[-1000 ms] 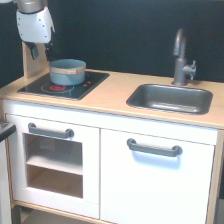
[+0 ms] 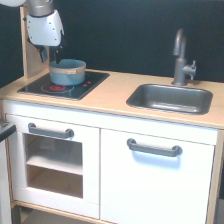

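A blue-grey pot (image 2: 67, 73) stands on the black stovetop (image 2: 48, 88) of a toy kitchen, towards its back. My gripper (image 2: 48, 54), dark below a white arm, hangs at the upper left, near the pot's left rim. Its fingers are too small and dark to make out against the background. Whether they touch the pot cannot be told.
A metal sink (image 2: 170, 97) with a grey faucet (image 2: 181, 60) is at the right. Wooden counter (image 2: 115, 92) lies bare between stove and sink. Below are a windowed oven door (image 2: 88, 165) and a white cabinet door (image 2: 150, 185) with dark handles.
The arm and gripper have shifted right and slightly down, nearer the pot. The pot stays in about the same place on the stove.
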